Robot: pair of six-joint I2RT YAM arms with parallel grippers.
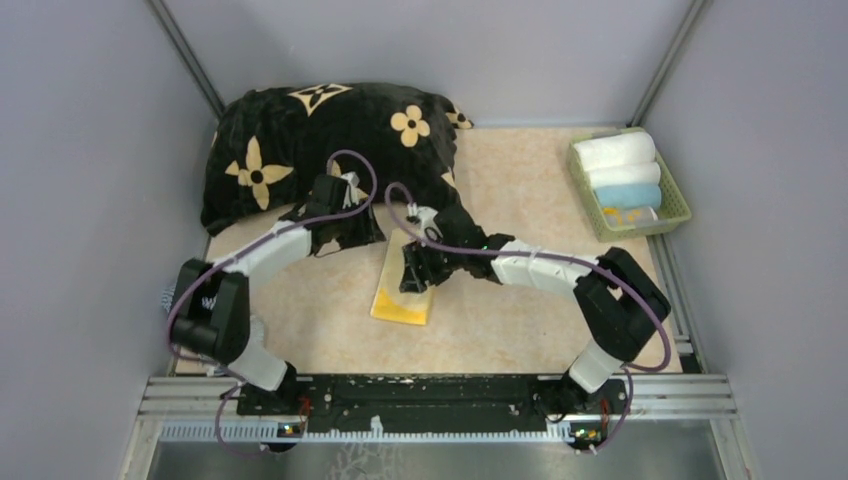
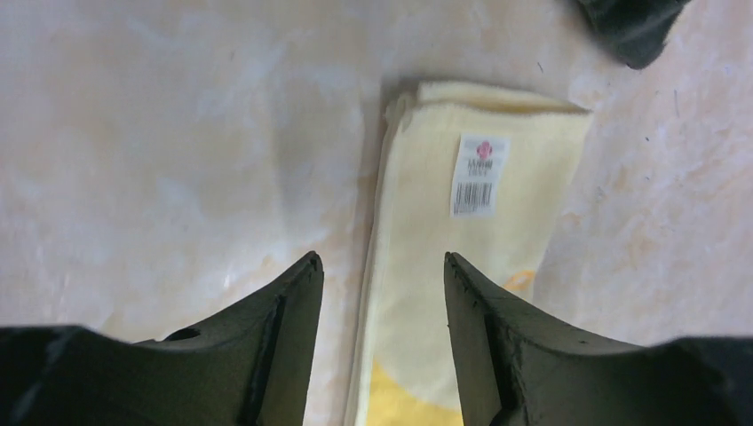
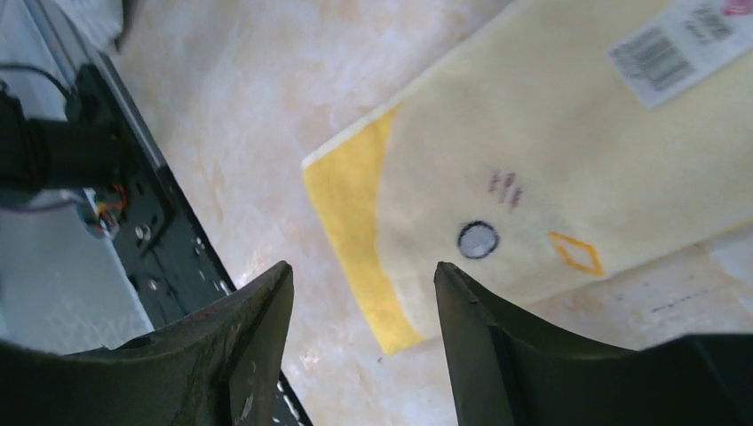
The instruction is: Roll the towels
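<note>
A cream towel with a yellow end (image 1: 398, 308) lies folded flat on the table, a barcode label showing on it in the left wrist view (image 2: 478, 231). My left gripper hangs just left of and above the towel's upper end, its fingers apart with nothing between them. My right gripper is over the towel near its yellow end, open and empty; in the top view (image 1: 414, 280) it covers part of the towel.
A green basket (image 1: 678, 205) with several rolled towels sits at the back right. A dark patterned pillow (image 1: 320, 130) fills the back left. Striped cloth lies at the left edge, partly hidden. The table right of the towel is clear.
</note>
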